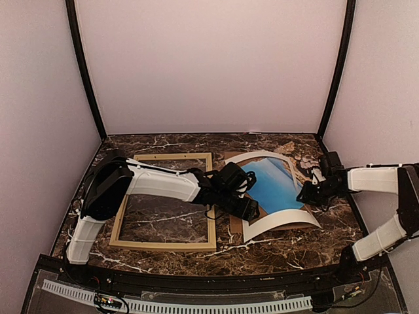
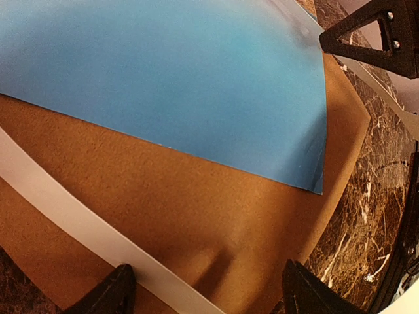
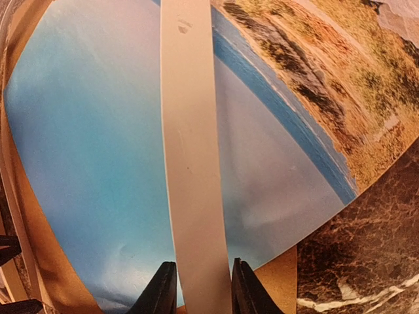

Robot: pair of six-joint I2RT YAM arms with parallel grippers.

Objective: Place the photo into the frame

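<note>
The wooden frame [image 1: 114, 229] lies on the left. To its right a blue beach photo [image 1: 268, 186] rests on a brown backing board [image 2: 196, 209], with a white mat [image 1: 281, 219] over it, bowed up. My left gripper [image 1: 249, 203] is low at the mat's left side; in its wrist view the fingertips [image 2: 114, 294] are at the bottom, apart, near a white strip. My right gripper is at the mat's right strip, one finger either side of it; whether it grips the strip I cannot tell.
The marble table [image 1: 163, 260] shows bare at the front. Walls stand at the back and sides. My left arm stretches over the wooden frame.
</note>
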